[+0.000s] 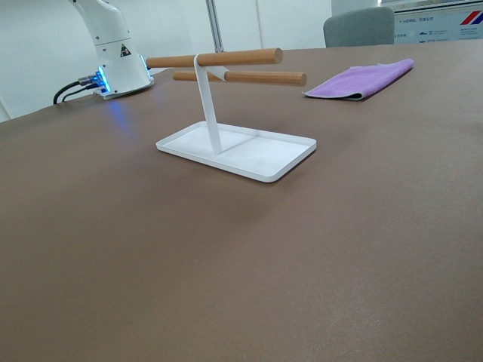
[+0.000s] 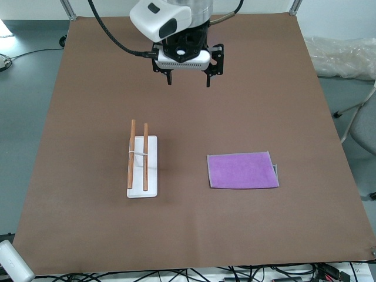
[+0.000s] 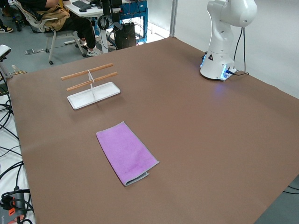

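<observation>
A white rack with two wooden bars (image 2: pixel 145 164) stands on the left half of the brown table; the top view (image 1: pixel 256 158) shows its flat tray base and the bars raised on a stem. A folded purple cloth (image 2: pixel 242 170) lies flat to its right, also seen in the right view as a purple cloth (image 3: pixel 126 151). My gripper (image 2: pixel 188 80) hangs at the back of the table in the left view, above and apart from both, fingers spread open with nothing between them.
The brown table (image 2: pixel 194 229) is otherwise clear. The arm's base (image 3: pixel 216 65) stands at the back edge. Cables run along the front edge, and a person sits at a desk beyond the table in the right view.
</observation>
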